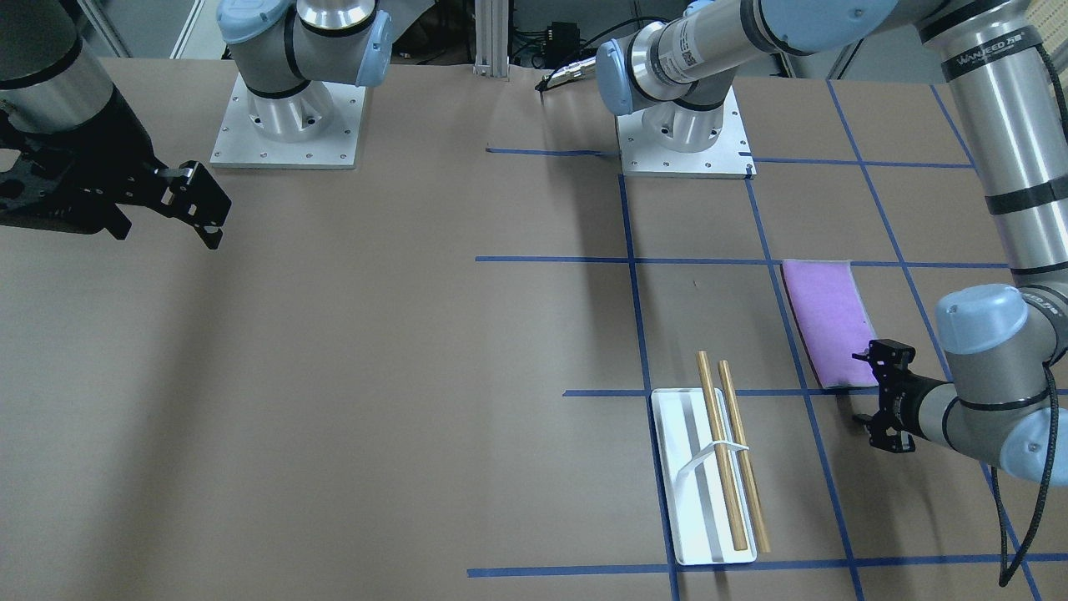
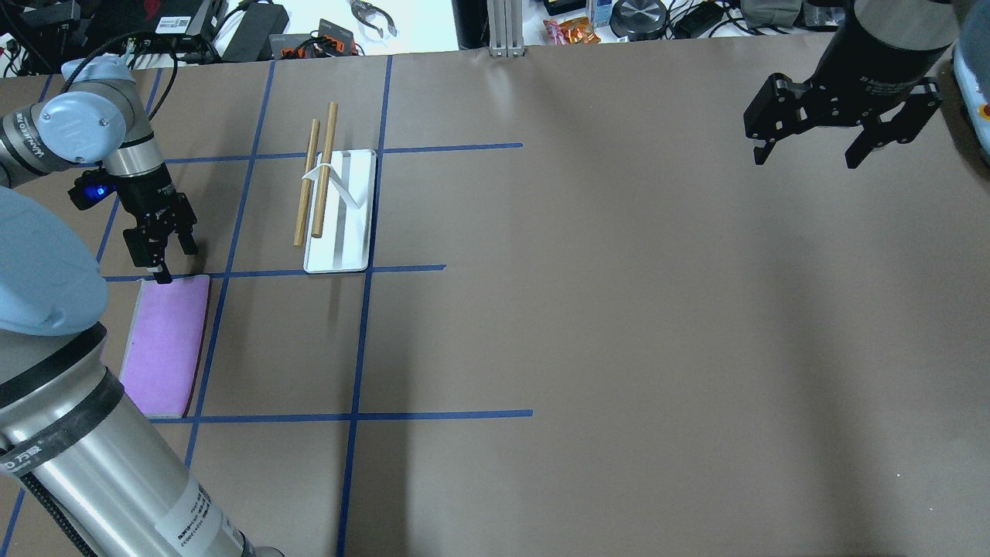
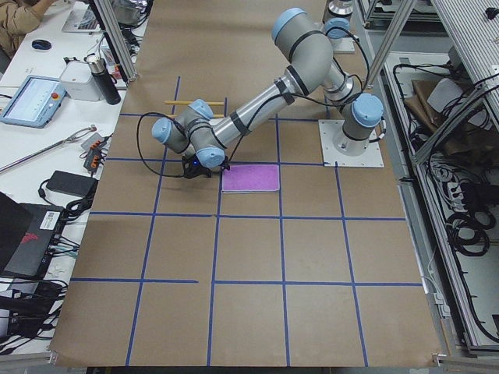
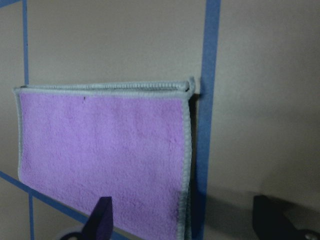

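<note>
A folded purple towel [image 1: 826, 315] with grey edging lies flat on the gridded table; in the wrist view its near-right corner and edge [image 4: 115, 145] fill the centre-left. My gripper [image 1: 866, 386] hangs low just beside the towel's end, black fingers apart and nothing visible between them but the towel's edge and table below. In the top view the gripper [image 2: 176, 260] sits at the towel's [image 2: 165, 348] short end; in the left view the towel [image 3: 249, 178] is right beside it.
A white tray [image 1: 681, 501] with two wooden sticks [image 1: 726, 501] and a white piece across them lies left of the gripper. Another black gripper [image 1: 160, 200] hangs at the far left. The middle and left of the table are clear.
</note>
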